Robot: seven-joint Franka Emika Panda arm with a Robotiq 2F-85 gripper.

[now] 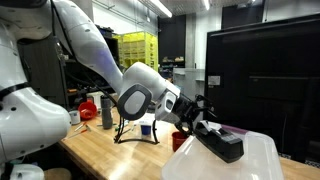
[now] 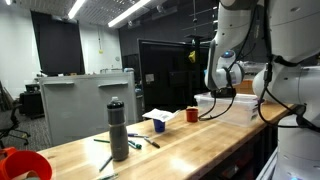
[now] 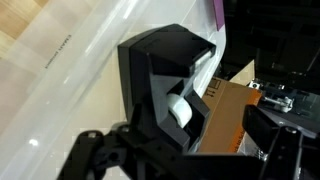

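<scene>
A black box-like holder (image 1: 220, 143) lies on top of the translucent white bin (image 1: 250, 165). In the wrist view the black holder (image 3: 150, 75) has an open hollow with a whitish rounded piece (image 3: 180, 110) inside; I cannot tell what that piece is. My gripper (image 1: 192, 115) hangs low at the holder's left end, in front of the red mug. Seen from the wrist, the gripper is open, with dark fingers (image 3: 265, 135) spread on either side of the hollow. Nothing appears held. Contact with the holder cannot be made out.
The red mug (image 2: 192, 115) and a blue cup (image 2: 159, 126) stand on the table beyond the bin. Farther off are a dark bottle (image 2: 118, 130), a red bowl (image 2: 25, 163) and several pens or tools. Bare table lies in front of the mug.
</scene>
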